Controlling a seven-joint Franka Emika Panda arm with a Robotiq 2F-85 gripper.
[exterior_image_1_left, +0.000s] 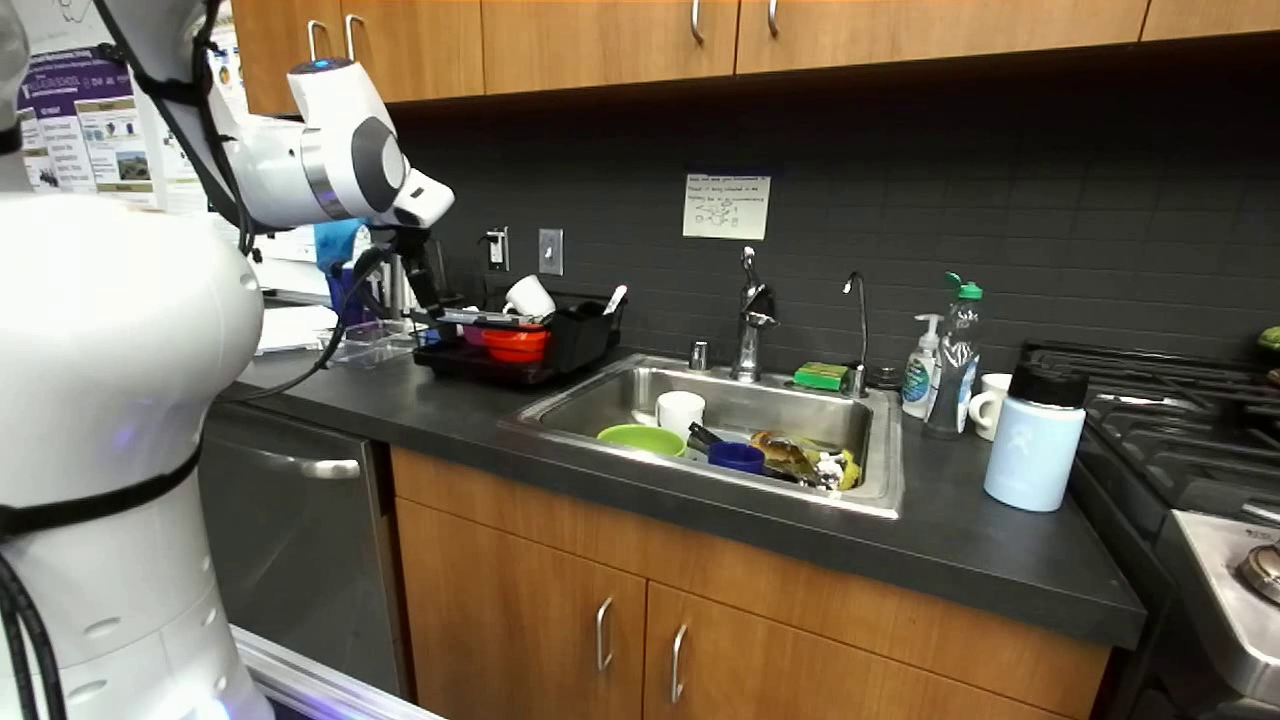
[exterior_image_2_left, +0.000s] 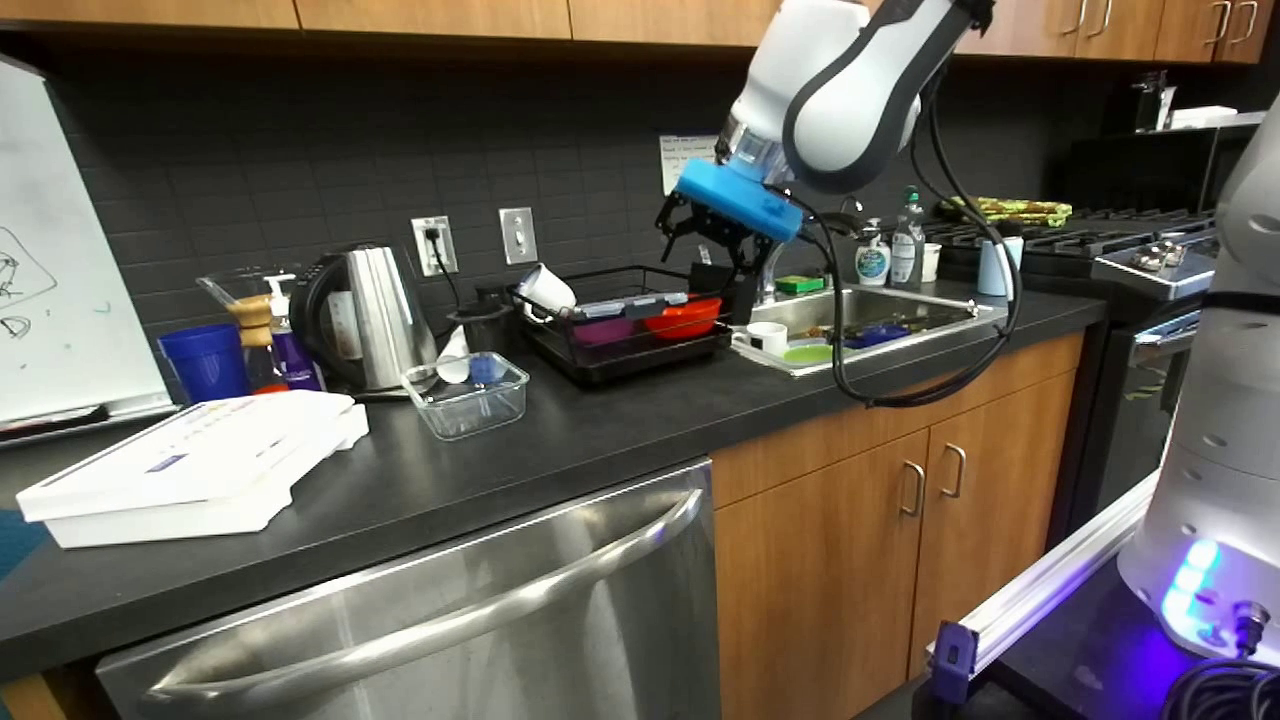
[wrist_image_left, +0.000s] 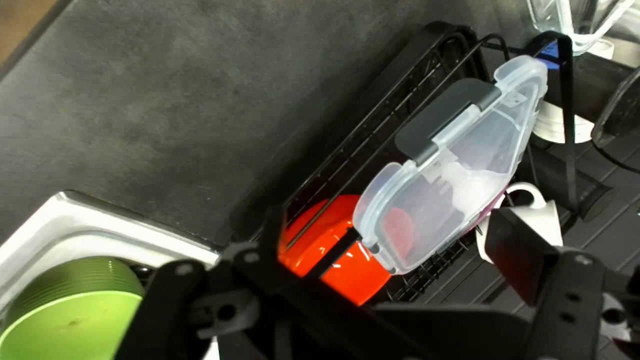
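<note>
Above the black dish rack (exterior_image_2_left: 588, 360), my gripper stands open, its two fingers wide apart. In the wrist view a clear plastic lid (wrist_image_left: 450, 186) with a grey clip lies between and beyond the fingertips, across the top of the rack. Nothing is held. Below the lid, a red bowl (wrist_image_left: 360, 279) sits in the rack, partly covered by the lid and a finger. A white mug (wrist_image_left: 543, 219) is tilted in the rack, near the right finger. Exterior view 1 shows the gripper (exterior_image_1_left: 420, 288) at the rack's left end, close over the lid (exterior_image_1_left: 486, 317).
Right of the rack is the sink (exterior_image_1_left: 576, 422), with a green bowl (exterior_image_1_left: 643, 439), a white mug (exterior_image_1_left: 680, 412) and a blue cup (exterior_image_1_left: 735, 456). A glass container (exterior_image_2_left: 474, 402) and a kettle (exterior_image_2_left: 381, 318) stand left of the rack. The counter in front is clear.
</note>
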